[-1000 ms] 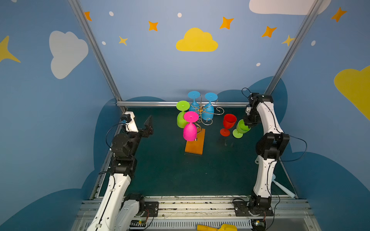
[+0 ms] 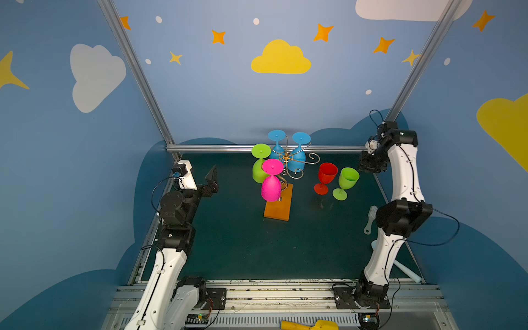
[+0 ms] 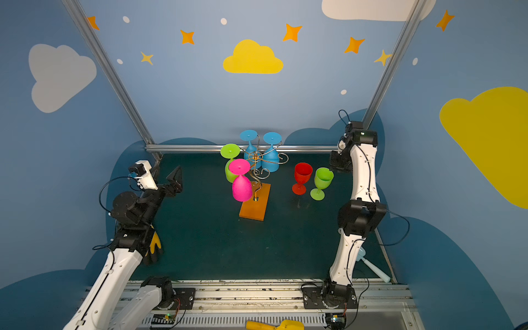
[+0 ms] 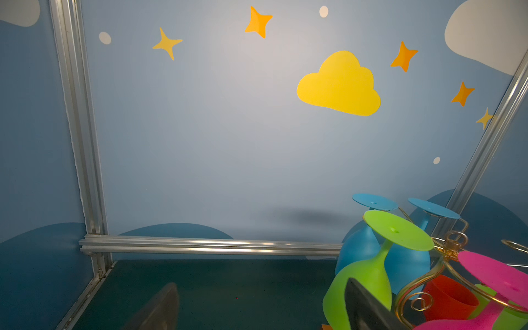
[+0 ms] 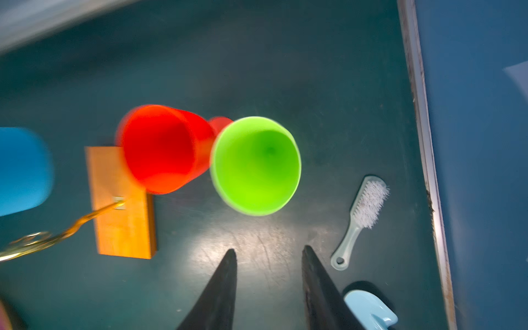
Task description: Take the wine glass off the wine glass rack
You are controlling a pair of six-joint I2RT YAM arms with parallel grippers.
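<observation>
A metal rack on a wooden base [image 2: 277,209] holds upside-down glasses: two blue [image 2: 297,159], a green [image 2: 259,170] and a pink [image 2: 271,187]. Upright on the mat right of it stand a red glass [image 2: 327,173] and a green glass [image 2: 348,177]. My left gripper is open and empty, left of the rack. My right gripper is over the right side, beyond the upright green glass, its fingertips apart with nothing between them.
A brush [image 5: 357,225] and a pale blue tool [image 5: 365,308] lie along the right edge. The front and left of the mat [image 2: 231,247] are mostly clear.
My right arm has risen and moved right, away from the upright green glass, which now stands straighter. The left arm is practically still.
</observation>
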